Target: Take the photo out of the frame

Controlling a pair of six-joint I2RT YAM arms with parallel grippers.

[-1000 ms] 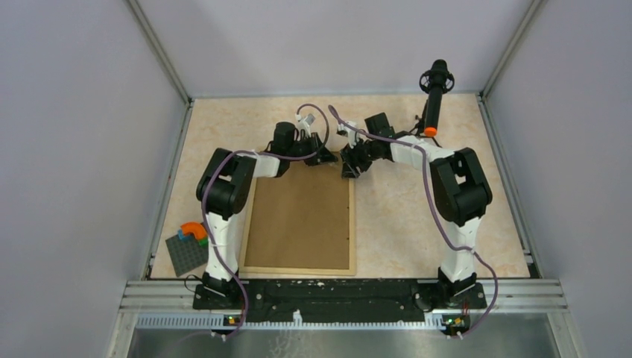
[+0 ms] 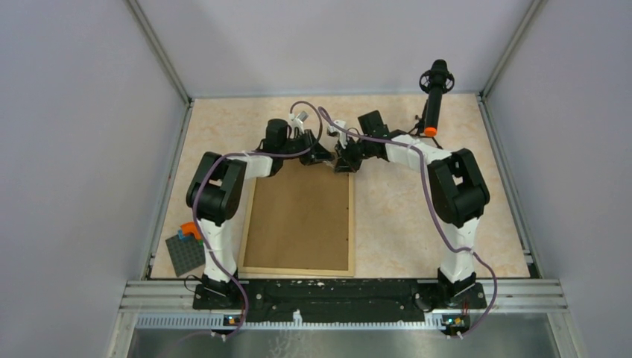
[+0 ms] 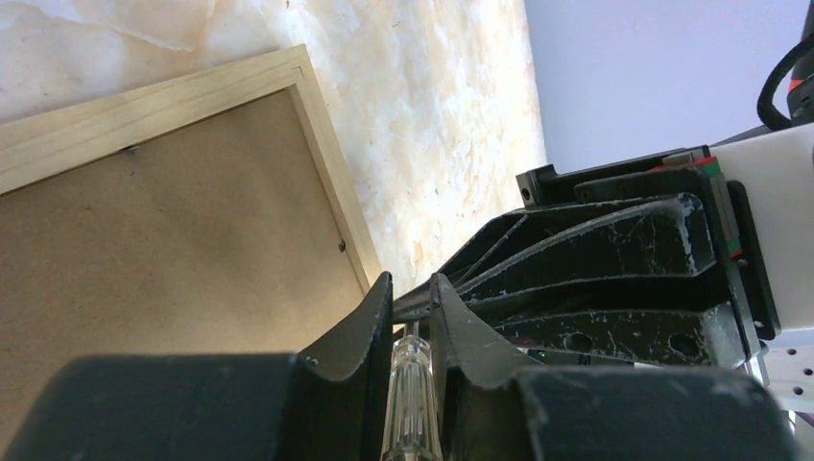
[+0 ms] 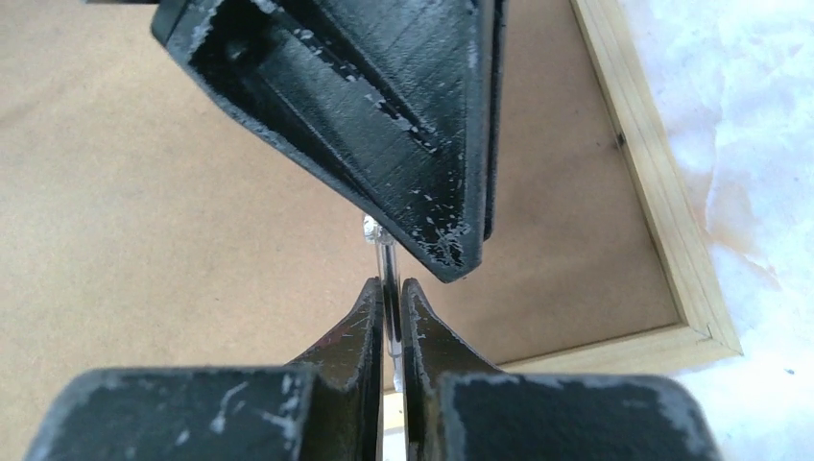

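A wooden photo frame (image 2: 298,271) lies back side up, its brown backing board (image 2: 298,216) inside the rim. In the left wrist view, my left gripper is shut on a clear-handled tool (image 3: 411,394), like a small screwdriver. The tool's thin metal shaft (image 4: 389,269) shows in the right wrist view, running between the fingertips of my right gripper, which is shut on it. Both grippers meet above the frame's far right corner. Dark fasteners (image 3: 343,246) sit along the frame's inner edge. The photo itself is hidden.
A grey baseplate (image 2: 186,255) with an orange piece (image 2: 191,229) lies at the left front. A black stand with an orange tip (image 2: 431,131) stands at the back right. The table right of the frame is clear.
My right gripper has moved slightly left toward the left gripper, and its spread fingers have shut. The left arm has shifted a little left. The frame has barely moved.
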